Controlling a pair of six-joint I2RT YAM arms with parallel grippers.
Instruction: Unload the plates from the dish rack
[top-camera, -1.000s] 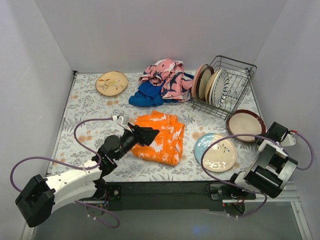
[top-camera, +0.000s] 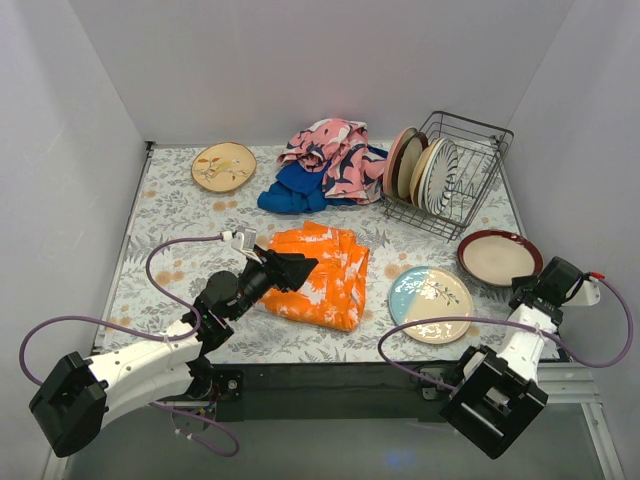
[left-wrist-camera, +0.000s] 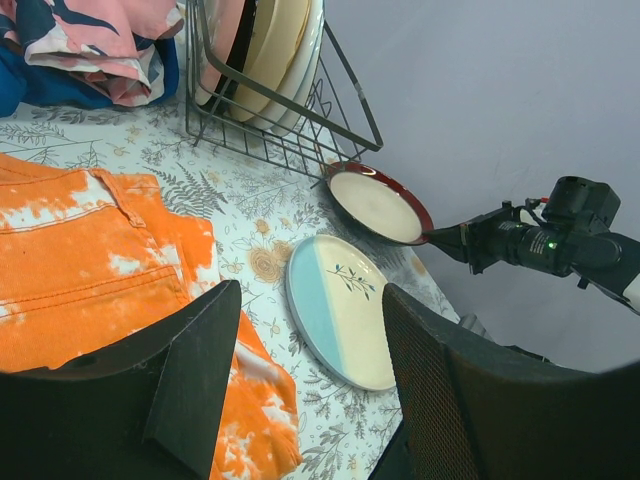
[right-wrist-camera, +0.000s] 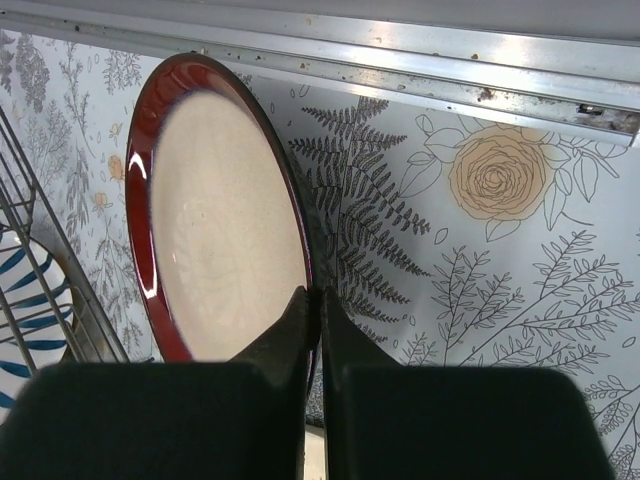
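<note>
A dark-red-rimmed cream plate (top-camera: 497, 259) is at the table's right side. My right gripper is shut on its edge, and in the right wrist view the plate slants up from the tabletop. The wire dish rack (top-camera: 475, 190) at the back right holds several upright plates, among them a striped one (top-camera: 439, 177). Flat on the table, front right, lies a blue-and-cream plate (top-camera: 433, 305); a tan patterned plate (top-camera: 223, 167) rests at the back left. Above the orange cloth hangs my left gripper, its fingers apart and nothing between them.
An orange-and-white cloth (top-camera: 325, 285) covers the table's middle front. Behind it, a pink-and-blue cloth heap (top-camera: 325, 165) lies left of the rack. Walls stand close at the back and right. The table's left side is mostly clear.
The right forearm swung forward. The left arm stayed still.
</note>
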